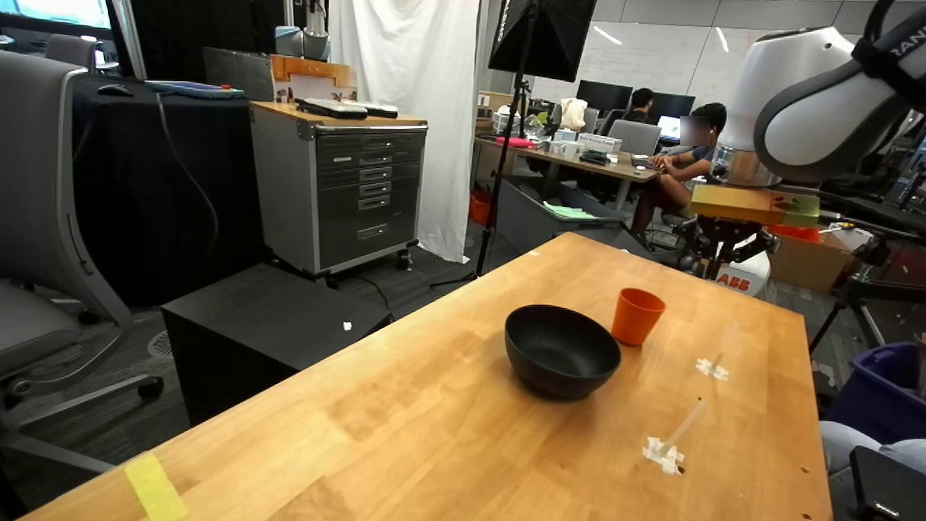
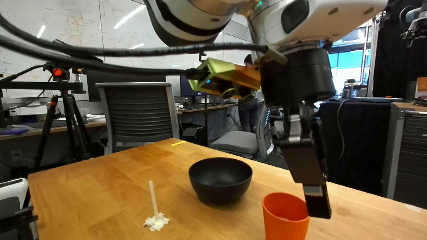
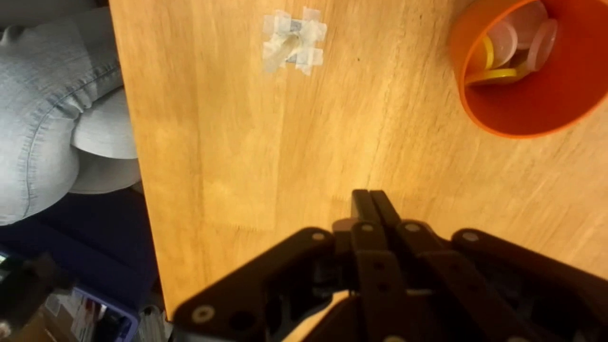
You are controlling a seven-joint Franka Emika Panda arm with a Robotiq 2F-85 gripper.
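My gripper is shut, its two black fingers together with nothing between them. In the wrist view it hovers over bare wood, to the lower left of an orange cup (image 3: 530,111). Inside that cup lie several small discs (image 3: 504,48), pale and yellow. Exterior view 1 has the cup (image 1: 638,317) upright on the table beside a black bowl (image 1: 562,352), which looks empty. From exterior view 2, the gripper (image 2: 318,206) overlaps the cup's right rim (image 2: 285,206), and the bowl (image 2: 220,180) stands farther back.
Two thin pale pegs stand taped to the table, one nearer peg (image 1: 686,425) and one farther peg (image 1: 722,347). A yellow tape strip (image 1: 156,488) marks the far left. Much of the wooden table (image 1: 373,417) left of the bowl is clear. A person's leg (image 3: 40,114) is beyond the edge.
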